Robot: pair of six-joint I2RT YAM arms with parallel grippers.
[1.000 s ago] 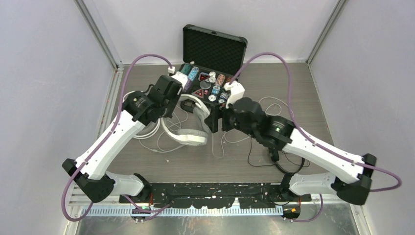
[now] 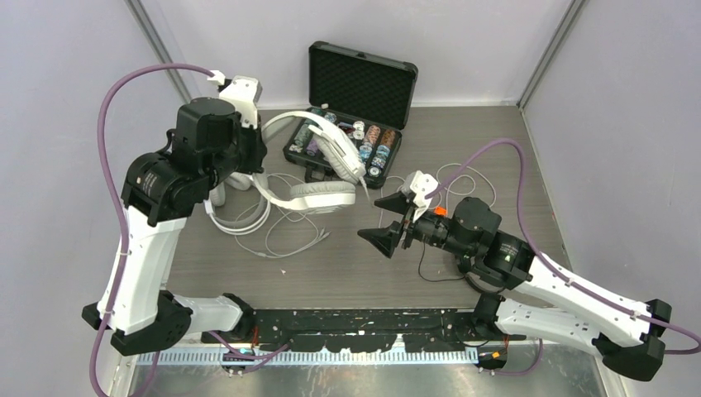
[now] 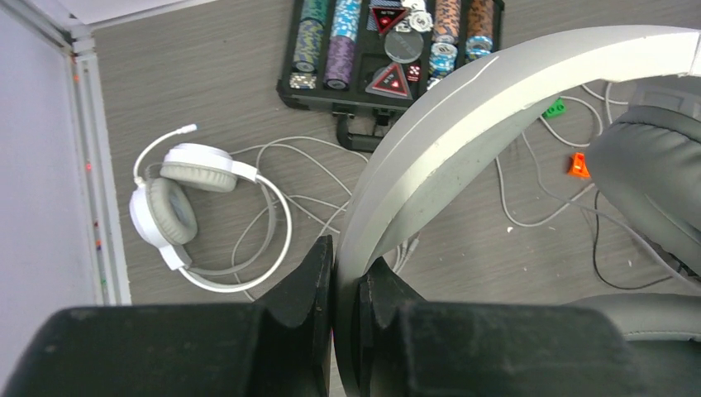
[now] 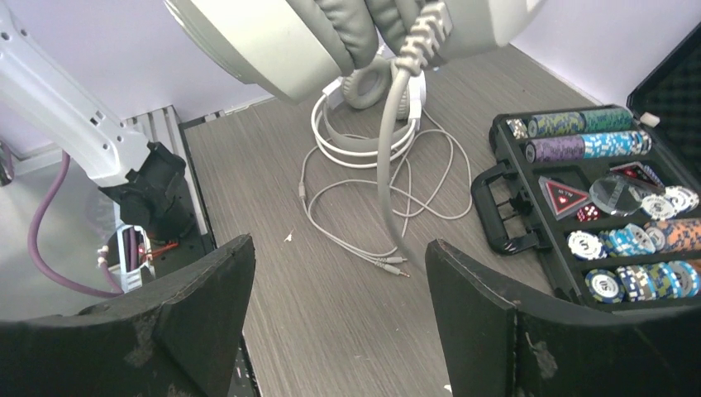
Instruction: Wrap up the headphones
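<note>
White headphones (image 2: 322, 195) with grey pads hang raised over the table, their band clamped in my left gripper; the cushions show at the top of the right wrist view. A grey cable (image 4: 384, 141) drops from an earcup. My right gripper (image 2: 388, 230) stands open to the right of the headphones; in the right wrist view the cable passes behind one finger, and whether it lies between them is unclear. A second white headset (image 3: 221, 169) lies on the table at the left with loose cables.
An open chip case (image 2: 343, 145) stands at the back. An orange clip (image 3: 579, 165), a green piece (image 3: 555, 107) and dark cables lie on the right of the grey table. Walls bound the sides.
My left gripper has lifted the headphones and moved up and left. My right gripper has backed away from them, toward the front and slightly up.
</note>
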